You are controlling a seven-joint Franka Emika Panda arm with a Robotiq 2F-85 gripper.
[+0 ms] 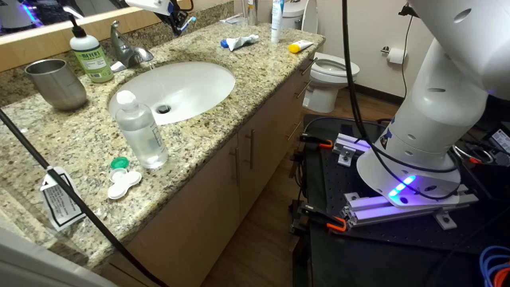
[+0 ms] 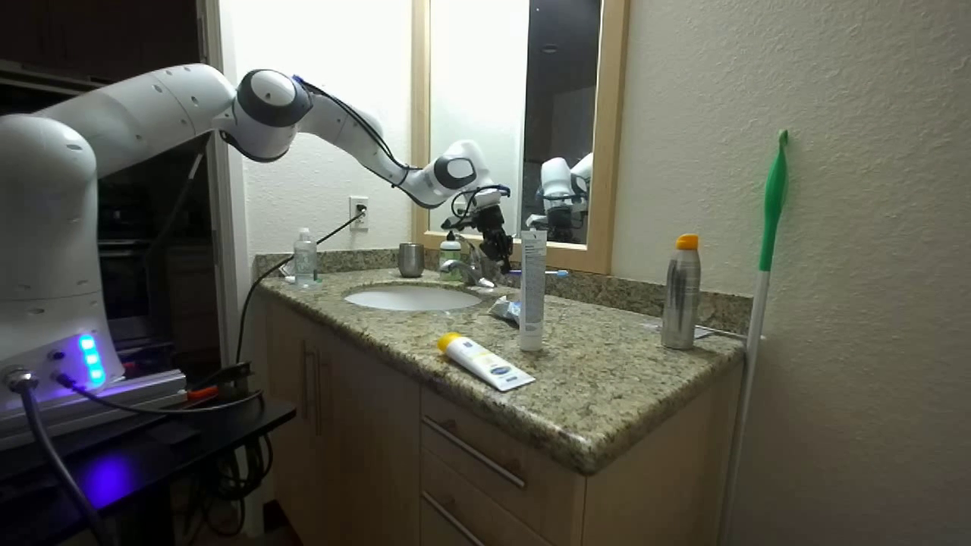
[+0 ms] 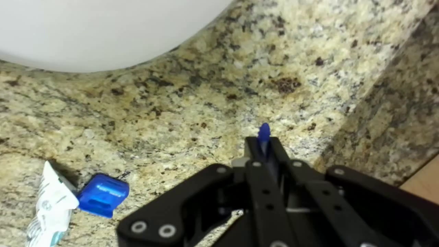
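Note:
A blue toothbrush (image 3: 264, 131) is pinched in my gripper, which is shut on it; a blue end pokes out past the fingertips in the wrist view. The brush's pale blue-and-white end (image 1: 191, 20) sticks out sideways from the gripper (image 1: 178, 31) in exterior view 1. From the other side, the gripper (image 2: 503, 262) hangs above the back of the counter between sink and mirror, with the brush end (image 2: 557, 273) pointing right. Most of the handle is hidden by the fingers.
A crumpled toothpaste tube (image 1: 242, 41) with a blue cap lies near the sink (image 1: 210, 79). A standing white tube (image 2: 532, 300), a yellow-capped tube (image 2: 487, 362) and a spray can (image 2: 682, 296) occupy the right side. The faucet (image 1: 126, 48) and soap bottle (image 1: 91, 57) stand behind the sink.

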